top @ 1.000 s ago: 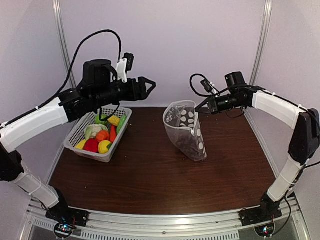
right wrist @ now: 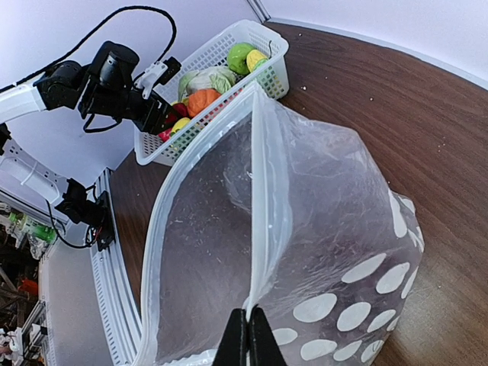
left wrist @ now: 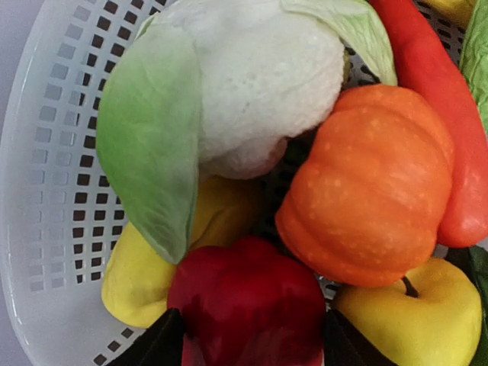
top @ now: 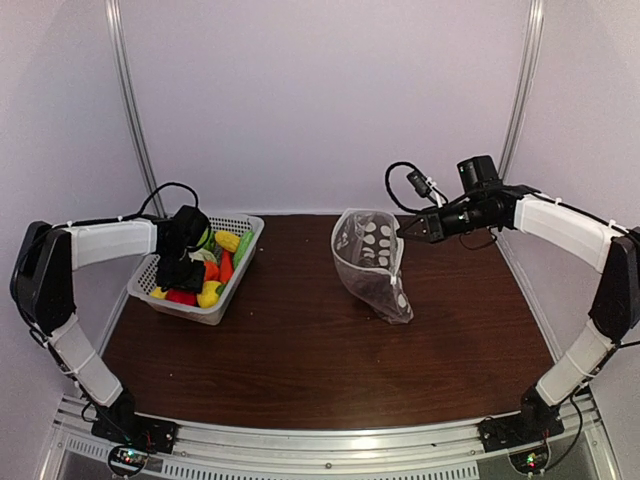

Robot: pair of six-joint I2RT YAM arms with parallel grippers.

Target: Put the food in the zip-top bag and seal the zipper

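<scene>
The clear zip top bag [top: 370,255] with white ovals stands with its mouth wide. My right gripper is shut on its rim, at the bag's right side in the top view. Down in the food basket [top: 228,300], my left gripper is part open, its fingers [left wrist: 162,341] on either side of a red pepper [left wrist: 244,297]. Whether both fingers press on the pepper cannot be told. A cauliflower [left wrist: 259,69], an orange pumpkin [left wrist: 374,183] and a yellow fruit [left wrist: 427,316] lie close around it. No food shows in the bag.
A long red pepper [top: 226,266] and a yellow piece [top: 228,241] also lie in the basket. Bare brown table [top: 290,350] stretches between basket and bag and along the front.
My left arm has moved from above and right of the basket down into it over the red pepper. The right gripper and the bag's rim have shifted slightly right and down.
</scene>
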